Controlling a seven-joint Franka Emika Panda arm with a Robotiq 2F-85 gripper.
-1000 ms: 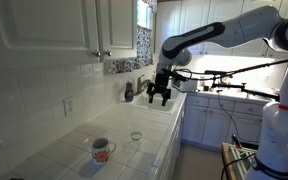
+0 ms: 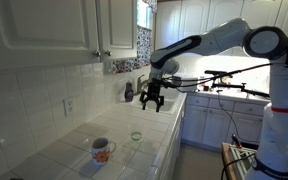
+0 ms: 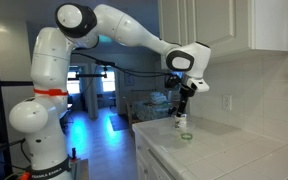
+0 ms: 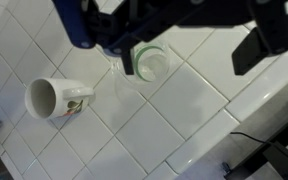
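A white mug (image 2: 101, 151) with a coloured print stands on the tiled counter; the wrist view shows the mug (image 4: 56, 98) at left with its opening visible. Close by is a small clear round piece with a green rim (image 2: 136, 136), probably a glass or lid; in the wrist view this green-rimmed piece (image 4: 152, 63) appears partly hidden behind a finger. My gripper (image 2: 152, 102) hangs above the counter, farther toward the sink than both in exterior view 1. Its fingers are spread wide in the wrist view, and the gripper has nothing held between them.
The tiled counter (image 2: 59, 158) is mostly clear around both items. A tiled wall with an outlet (image 2: 68, 105) runs along its back, and upper cabinets (image 2: 44, 35) overhang it. The sink area (image 2: 164, 100) lies at the far end. A black cable (image 4: 254, 141) shows beyond the counter edge.
My gripper has moved left and slightly lower in exterior view 1, toward the mug and green-rimmed piece. Those two have stayed in place.
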